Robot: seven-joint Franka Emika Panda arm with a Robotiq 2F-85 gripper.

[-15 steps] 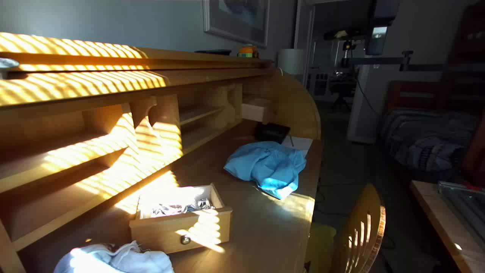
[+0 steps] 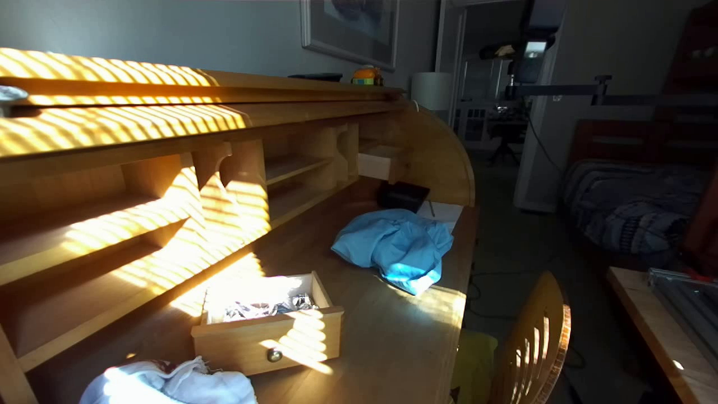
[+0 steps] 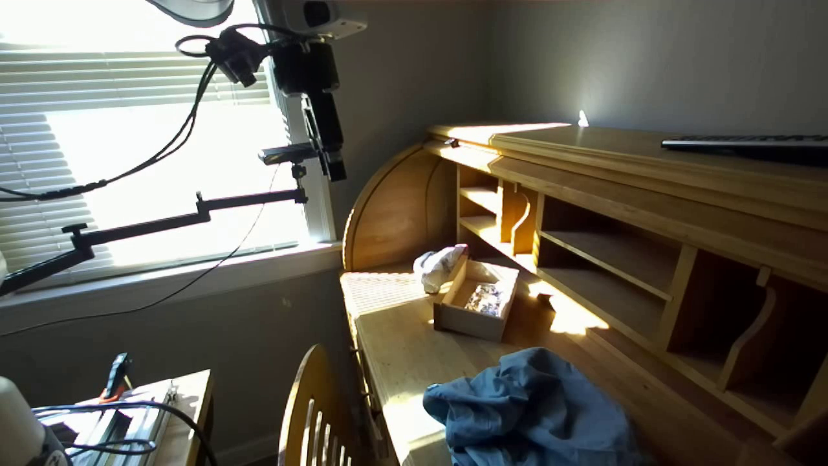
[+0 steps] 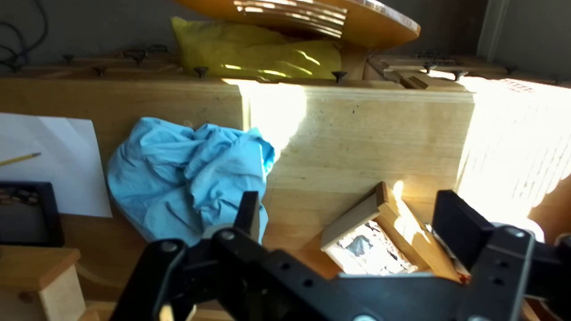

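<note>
My gripper stands open above the desk, its two dark fingers wide apart and nothing between them. In exterior view 2 the gripper [image 3: 335, 175] hangs high in front of the window, well clear of the desktop. A crumpled blue cloth [image 4: 187, 176] lies on the desk, left of the fingers in the wrist view. A small wooden drawer [image 2: 269, 343] sits loose on the desktop with shiny small items [image 3: 486, 298] inside. Beyond it lies a whitish cloth [image 3: 436, 268], partly behind the drawer in exterior view 2.
The desk's cubbyholes [image 3: 605, 256] line the back. A white paper [image 4: 53, 155] with a pencil [image 4: 20, 158] and a black tray [image 4: 26, 214] lie past the blue cloth. A chair [image 2: 535, 343] stands at the front edge. Bare desktop [image 4: 369, 133] shows between cloth and drawer.
In exterior view 1 the dark arm part at the upper right has shifted left. The cloths and the drawer have stayed in place.
</note>
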